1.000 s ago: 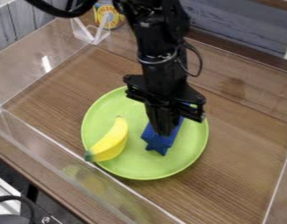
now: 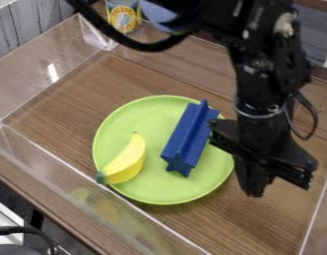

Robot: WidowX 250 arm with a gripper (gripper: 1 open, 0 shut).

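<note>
A green plate [image 2: 160, 185] sits on the wooden tray floor. On it a yellow banana [image 2: 125, 159] lies at the left and a blue star-shaped block [image 2: 187, 139] lies at the right. My black gripper [image 2: 266, 164] is just right of the plate, over the wood, shut, with nothing visible between its fingers.
Clear plastic walls [image 2: 27, 80] border the tray. A can [image 2: 123, 18] stands beyond the back edge. Bare wood is free at the upper left and lower right.
My gripper has moved right, from over the blue block to beside the plate. The block is now fully visible on the plate.
</note>
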